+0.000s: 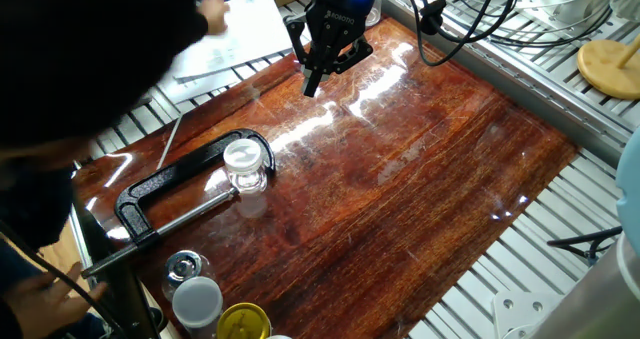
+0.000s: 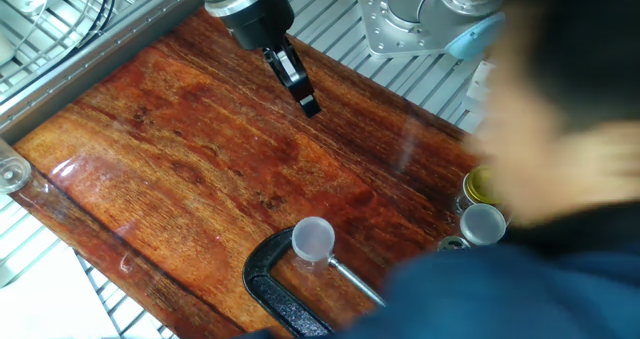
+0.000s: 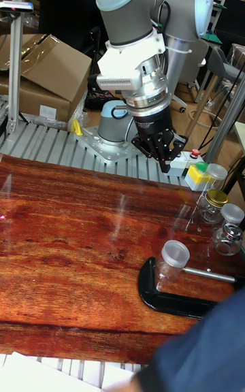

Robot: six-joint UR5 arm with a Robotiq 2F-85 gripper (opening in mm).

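Observation:
My gripper (image 1: 312,85) hangs above the far edge of the wooden board, pointing down. Its fingers are together, and nothing shows between them. Well apart from it, a clear jar with a white lid (image 1: 243,155) stands upright between the fingers of a black C-clamp (image 1: 190,171). That clamp lies on the board, its screw end at or near the jar's side; exact contact is hard to tell. In the second exterior view the lidded jar (image 2: 313,238) and clamp (image 2: 268,279) are partly bordered by a person's blue sleeve.
A person leans over the clamp side, one hand near the screw handle. Several jars, including a gold-lidded one (image 1: 244,322), stand at the board's near corner. White papers (image 1: 235,34) lie beyond the edge. Most of the wooden board (image 1: 400,199) is clear.

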